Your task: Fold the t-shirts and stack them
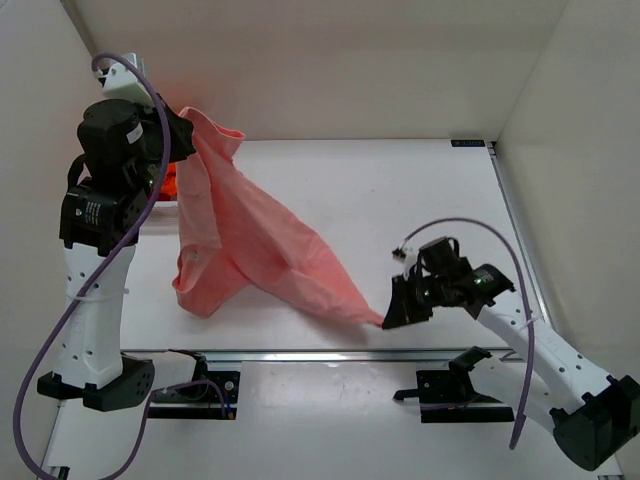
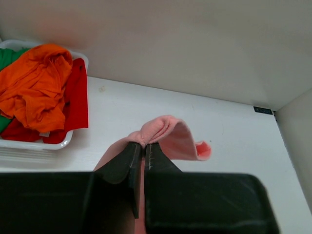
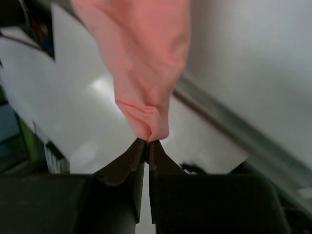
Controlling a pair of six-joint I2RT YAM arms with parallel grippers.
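A pink t-shirt [image 1: 255,235] is stretched slantwise over the white table, from the back left to the front middle. High at the back left, my left gripper [image 1: 188,135] is shut on a bunched part of it; in the left wrist view the pink cloth [image 2: 168,131] rises from between the fingertips. My right gripper [image 1: 388,318], low near the table's front edge, is shut on a pink corner [image 3: 150,124], which shows pinched at its tips in the right wrist view. Part of the shirt's upper end is hidden behind the left arm.
A white bin [image 2: 66,141] at the back left holds an orange shirt [image 2: 41,83], with red and green cloth beside it. The table's right half [image 1: 420,190] is bare. A metal rail [image 1: 310,355] runs along the front edge.
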